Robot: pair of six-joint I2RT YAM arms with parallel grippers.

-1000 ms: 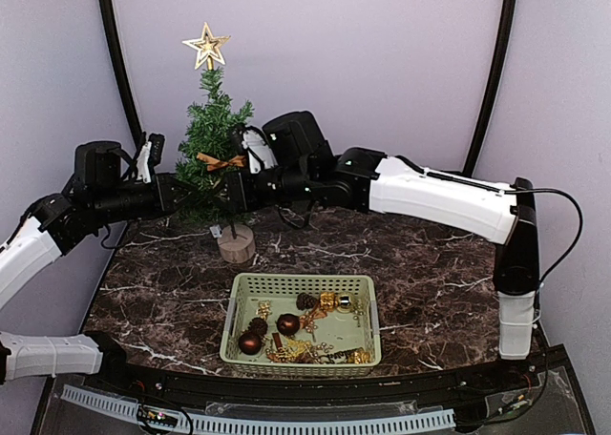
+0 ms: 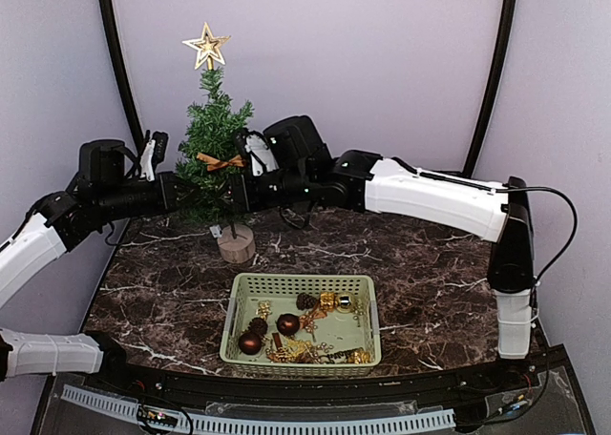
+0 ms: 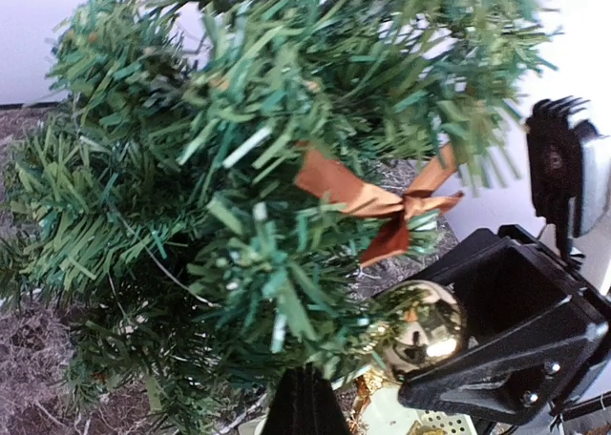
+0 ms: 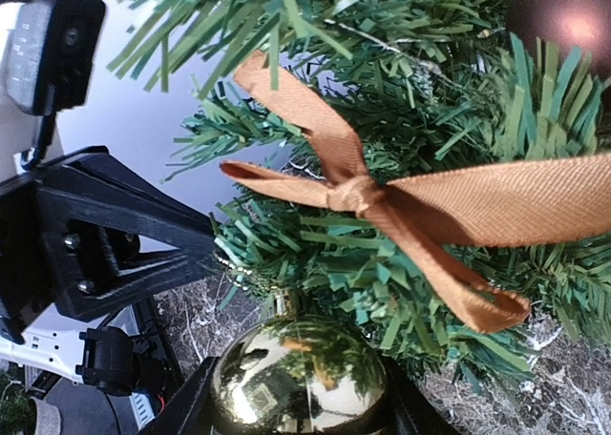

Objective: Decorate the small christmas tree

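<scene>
The small tree (image 2: 215,120), star (image 2: 206,47) on top, stands on a wooden base (image 2: 236,245), with a copper bow (image 3: 401,206) on its branches. My right gripper (image 2: 243,189) is at the tree's right side, shut on a gold ball (image 4: 296,378) just below the bow, its cap against the branches. My left gripper (image 2: 172,192) is at the tree's left, shut, its tips (image 3: 305,397) low in the left wrist view with the gold ball's thin beaded string between them. A dark copper ball (image 4: 563,15) hangs among the branches in the right wrist view.
A pale green basket (image 2: 301,359) of balls, pine cones and gold ornaments sits at the front centre. The marble surface (image 2: 430,311) is clear to the right and left of it. The right arm stretches across the space above the table.
My right arm has shifted very slightly leftward. The left gripper is slightly further right than it was a second ago. The basket is unchanged.
</scene>
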